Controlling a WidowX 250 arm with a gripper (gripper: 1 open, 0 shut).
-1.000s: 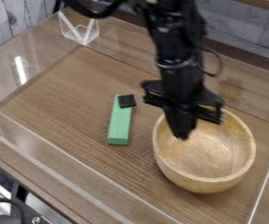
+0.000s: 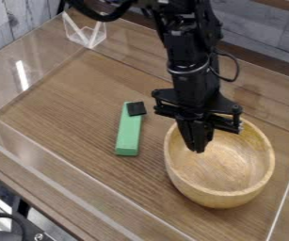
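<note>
The black gripper [image 2: 200, 132] hangs over the back rim of a large, pale tan oval bowl [image 2: 222, 179], its narrow tip pointing down, with nothing visible between its fingers; it appears shut. To the left of the bowl a green bar [image 2: 129, 135] lies on the wooden table [image 2: 58, 151], with a small black block [image 2: 136, 108] at its upper end. The bowl looks empty, though its back part is partly hidden by the gripper.
A clear wire or plastic rack [image 2: 84, 28] stands at the back left. A black cable [image 2: 15, 226] is at the lower left corner. The rest of the left of the table is free.
The arm is sharp now where it was blurred, and its lower part is still over the bowl's back rim. The bowl and green bar look unmoved.
</note>
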